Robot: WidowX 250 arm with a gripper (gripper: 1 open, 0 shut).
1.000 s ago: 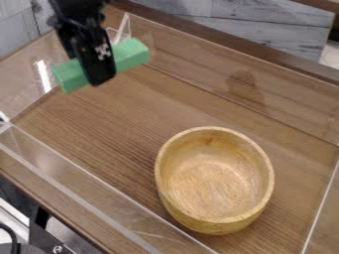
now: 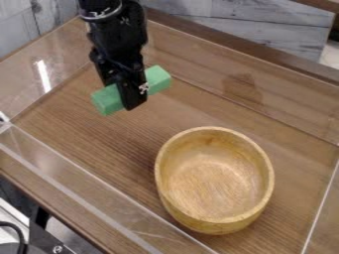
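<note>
My black gripper (image 2: 130, 87) hangs in the upper left of the camera view, shut on a green block (image 2: 109, 99) that it holds at a tilt above the wooden surface (image 2: 79, 159). Part of the block also shows to the right of the fingers. An oval tan bowl (image 2: 215, 180) sits at the lower right, empty and apart from the gripper.
The wooden surface between the gripper and the bowl is clear, as is the upper right. A grey marbled wall (image 2: 252, 25) runs along the back. A dark cable lies at the lower left corner.
My gripper, with the green block in it, has moved down from higher up at the top of the view. The bowl has stayed in place.
</note>
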